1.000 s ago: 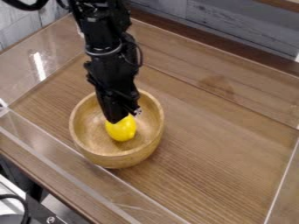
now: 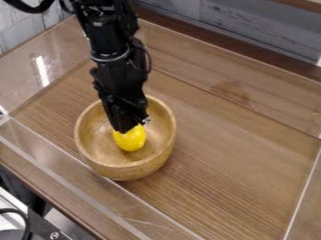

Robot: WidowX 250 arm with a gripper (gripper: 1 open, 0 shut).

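A wooden bowl (image 2: 126, 164) sits on the table toward the left front. Inside it lies a small yellow object (image 2: 130, 138). My black gripper (image 2: 120, 122) comes down from above, its lower end in the bowl over the yellow object and partly covering the view of its top. I cannot tell whether the gripper is open or shut, or whether it touches the yellow object.
The wooden table (image 2: 238, 141) is clear to the right of the bowl and behind it. A pale wall or border (image 2: 245, 28) runs along the back. A dark cable lies at the lower left edge.
The gripper has shifted slightly over the bowl; the bowl and yellow object look nearly unchanged.
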